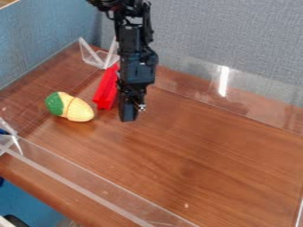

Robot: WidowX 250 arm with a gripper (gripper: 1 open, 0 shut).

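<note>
My black gripper [133, 110] points down just above the wooden tray floor, shut, with nothing visible between its fingers. Behind it, to its left, a red object [106, 89] is partly hidden by the arm. A yellow toy vegetable with a green end [73, 108] lies to the left of the gripper, apart from it.
Clear walls with clear corner brackets [92, 55] border the wooden tray. The centre and right of the tray floor [207, 164] are bare. A grey wall stands behind, a blue one at the left.
</note>
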